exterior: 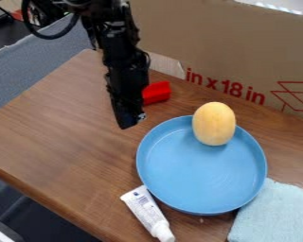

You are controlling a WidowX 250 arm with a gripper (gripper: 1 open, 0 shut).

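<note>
My black gripper (132, 117) hangs low over the wooden table at the upper middle, shut, with nothing visible between its fingers. Just behind it on the right lies a red object (157, 93), partly hidden by the arm. A blue plate (192, 184) sits right of centre, and a yellow oval object (214, 124) rests on its back part. A white tube (148, 214) lies at the plate's front left.
A pale blue cloth (276, 217) covers the front right corner. A cardboard box (242, 47) stands along the back. The left part of the wooden table (60, 142) is clear.
</note>
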